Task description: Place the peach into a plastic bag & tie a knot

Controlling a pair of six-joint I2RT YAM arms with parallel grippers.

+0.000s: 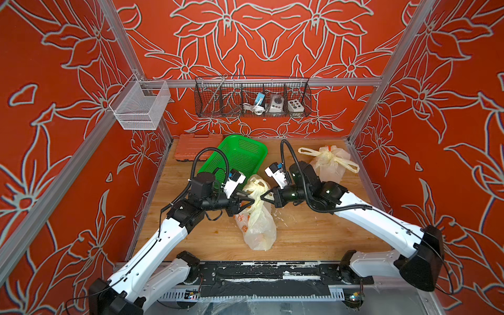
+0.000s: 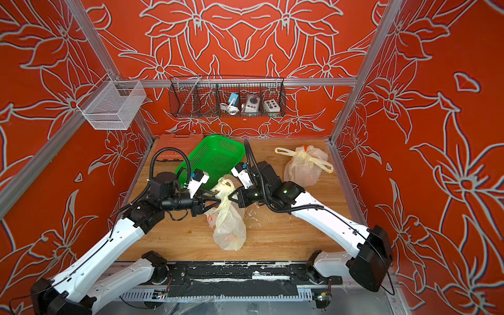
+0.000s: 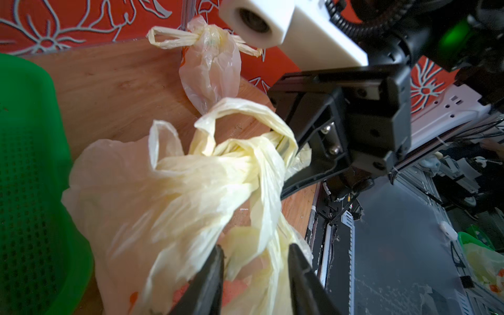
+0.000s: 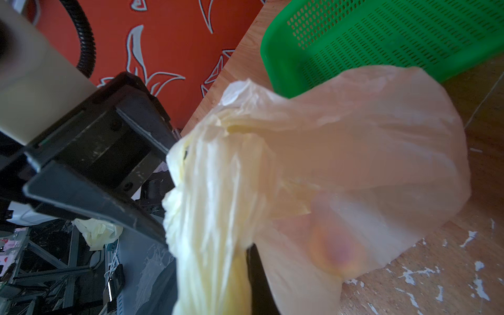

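The translucent plastic bag stands on the table between both arms, its pale yellow handles bunched and twisted at the top. Through its wall the peach shows as a blurred orange-purple round shape. My right gripper is shut on a gathered yellow handle at the bag's right side; the plastic hides much of its fingertips in the right wrist view. From the left, my left gripper reaches in with its fingers apart, yellow plastic hanging in and beyond the gap. Whether any of it is touched cannot be told.
A green basket stands right behind the bag, with a red-brown case beside it. Another bag with yellow handles sits at the back right. Bare wood lies in front of the right arm.
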